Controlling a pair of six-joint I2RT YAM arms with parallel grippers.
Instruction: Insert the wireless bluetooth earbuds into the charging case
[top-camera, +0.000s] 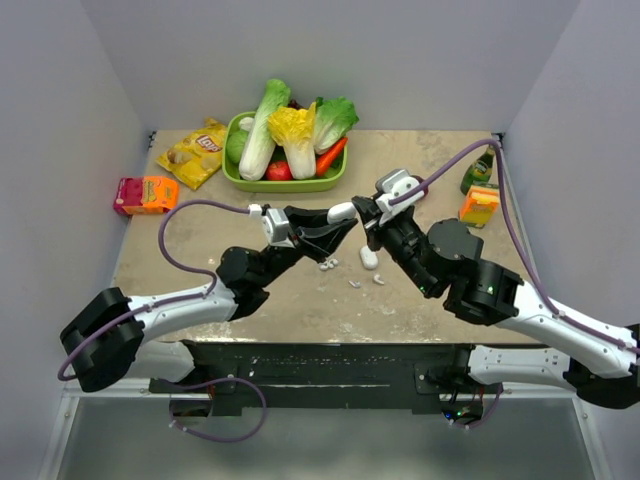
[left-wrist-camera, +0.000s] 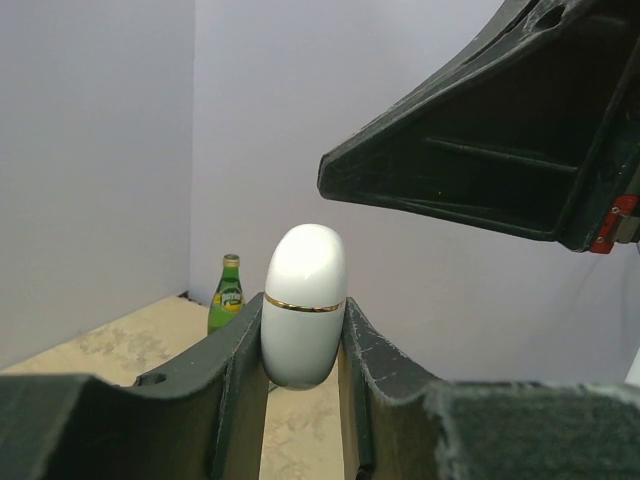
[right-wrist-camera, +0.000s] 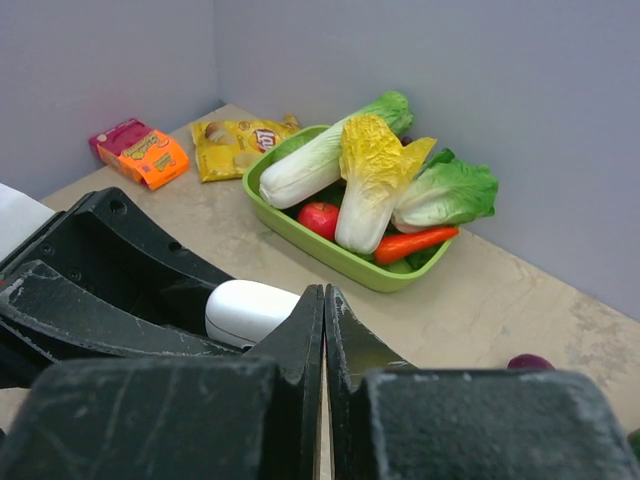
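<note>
The white charging case (top-camera: 341, 211) (left-wrist-camera: 305, 300) (right-wrist-camera: 250, 310) is held upright-faced between my left gripper's fingers (top-camera: 325, 225), its lid looking closed with a gold band around it. My right gripper is shut just beside the case, with nothing seen between its fingertips; in the left wrist view its black finger (left-wrist-camera: 450, 150) hangs above and to the right of the case. Small white pieces (top-camera: 330, 263) lie on the table below, apparently earbuds, along with another white oval object (top-camera: 368, 258).
A green basket of vegetables (top-camera: 285, 182) stands at the back. Snack packets (top-camera: 148, 195) lie at the left. A green bottle (top-camera: 478, 170) and an orange carton (top-camera: 479, 206) stand at the right. The front middle of the table holds only small white bits.
</note>
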